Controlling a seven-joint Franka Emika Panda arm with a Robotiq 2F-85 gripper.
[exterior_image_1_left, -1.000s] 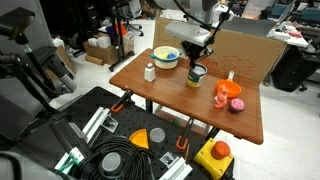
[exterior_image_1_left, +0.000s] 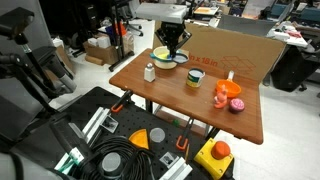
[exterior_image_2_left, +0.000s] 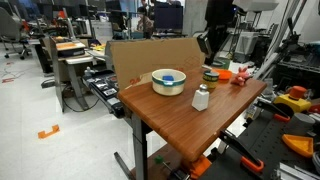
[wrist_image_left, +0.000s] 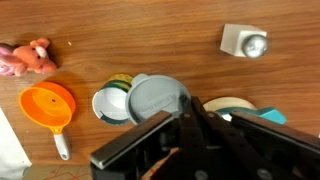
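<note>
My gripper is shut on the edge of a round grey lid (wrist_image_left: 155, 97), held above the table in the wrist view. Partly under the lid is a can (wrist_image_left: 113, 101) with a pale, open-looking inside; in the first exterior view this can (exterior_image_1_left: 195, 79) stands upright to the right of the gripper (exterior_image_1_left: 173, 55). Near the gripper's other side, the white bowl (wrist_image_left: 224, 104) is partly hidden by the fingers. A blue item (exterior_image_2_left: 168, 78) shows inside the bowl (exterior_image_2_left: 168, 88) in the second exterior view.
A white shaker (exterior_image_1_left: 149, 73) stands at the table's left front. On the right lie an orange pan (exterior_image_1_left: 230, 88), a pink toy (wrist_image_left: 27, 57) and a pink round item (exterior_image_1_left: 236, 105). The wooden table (exterior_image_1_left: 190, 101) is bare in front of the can.
The gripper was over the can. It has moved left toward the bowl with the grey lid, leaving the can standing in place.
</note>
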